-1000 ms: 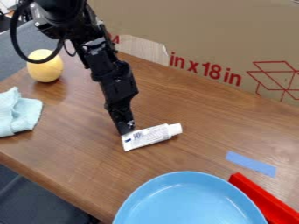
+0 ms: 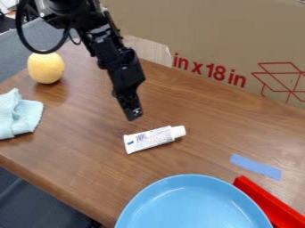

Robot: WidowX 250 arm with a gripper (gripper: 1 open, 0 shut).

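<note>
The black gripper (image 2: 132, 111) hangs above the wooden table, behind and a little left of a white tube (image 2: 152, 138) lying flat on the wood. The gripper is apart from the tube; whether its fingers are open or shut is hard to make out.
A blue plate (image 2: 191, 211) is at the front, with a red object (image 2: 269, 203) and blue tape strip (image 2: 255, 166) to its right. A yellow ball (image 2: 45, 69) and light blue cloth (image 2: 17, 116) sit at left. A cardboard box (image 2: 226, 36) stands behind. The table's middle is clear except for the white tube.
The gripper has risen away from the end of the tube, toward the back. The tube lies where it was.
</note>
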